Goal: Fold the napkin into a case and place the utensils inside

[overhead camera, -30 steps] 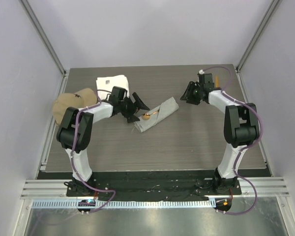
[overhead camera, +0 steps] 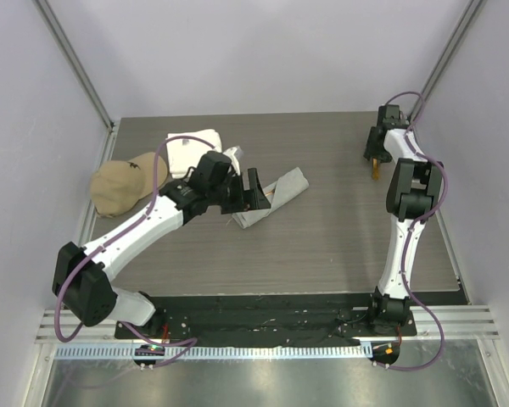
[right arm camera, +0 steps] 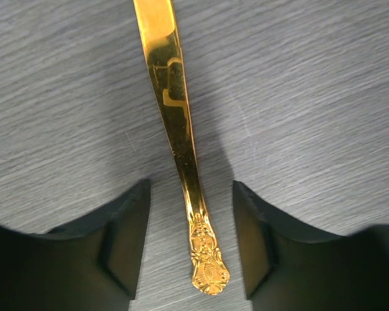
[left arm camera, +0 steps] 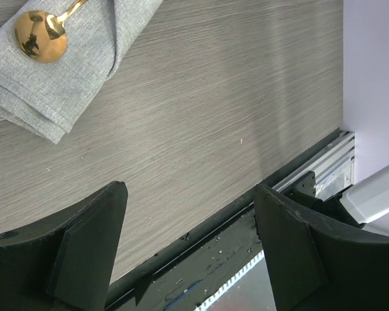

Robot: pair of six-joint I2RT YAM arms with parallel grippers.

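The grey folded napkin (overhead camera: 284, 191) lies mid-table; in the left wrist view a gold spoon (left arm camera: 42, 42) rests on the cloth (left arm camera: 52, 97). My left gripper (overhead camera: 253, 195) hangs open over the napkin's left part, hiding the spoon from above, with bare table between its fingers in its wrist view. At the far right, my right gripper (overhead camera: 375, 146) is open over a gold utensil (overhead camera: 375, 171), probably a knife, whose long handle (right arm camera: 181, 149) runs between the fingertips in the right wrist view.
A brown cap (overhead camera: 119, 186) and folded white cloths (overhead camera: 183, 151) lie at the back left. The middle front of the table is bare. Walls border the table at back and sides.
My right arm has reached to the back right, over the gold utensil. My left arm has risen and shifted right over the napkin. The napkin looks unmoved.
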